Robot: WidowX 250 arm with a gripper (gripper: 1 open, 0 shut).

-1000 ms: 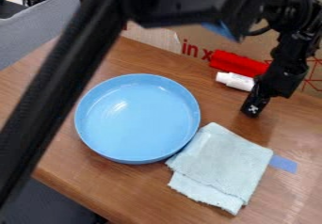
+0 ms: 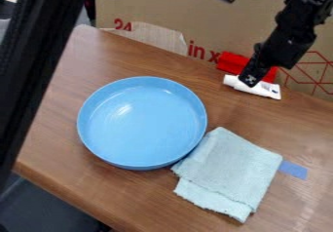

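My black gripper [image 2: 254, 72] is at the back right, low over a white cylindrical item [image 2: 260, 90] and just in front of a red cylindrical item [image 2: 235, 62]. I cannot tell whether its fingers are around either item or how far apart they stand. The white item lies on its side on the wooden table.
A blue round plate [image 2: 140, 124] fills the middle left of the table [image 2: 78, 168]. A folded pale cloth [image 2: 228, 173] lies at the front right, beside blue tape [image 2: 293, 169]. Cardboard [image 2: 196, 31] stands along the back.
My gripper has moved back and up in the view, from the table in front of the white item to over it. The arm above has shifted too.
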